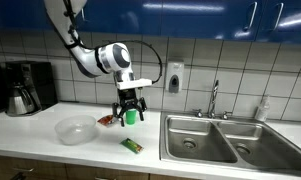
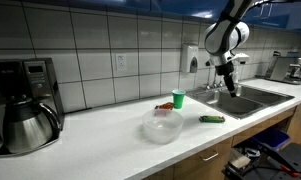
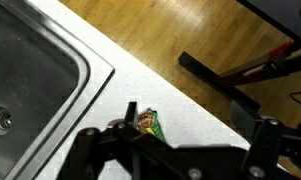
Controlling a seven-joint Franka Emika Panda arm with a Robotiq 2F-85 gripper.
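My gripper (image 1: 130, 114) hangs above the counter in front of the green cup (image 1: 131, 118), its black fingers spread apart in exterior view 1. The wrist view shows a wide gap between the fingers, with nothing held. Lower on the counter, near the sink, lies a small green object (image 1: 132, 146). One end of that green object (image 3: 150, 124) is reddish-brown in the wrist view, and part of it is hidden by the left finger. In exterior view 2 the gripper (image 2: 231, 88) is well above the counter, not touching the green object (image 2: 211, 119).
A clear bowl (image 1: 76, 130) stands left of the gripper, and a red item (image 1: 107, 120) lies beside the cup. The double sink (image 1: 201, 144) is to the right. A coffee maker (image 2: 26, 106) stands at the counter's far end. White counter around the bowl is free.
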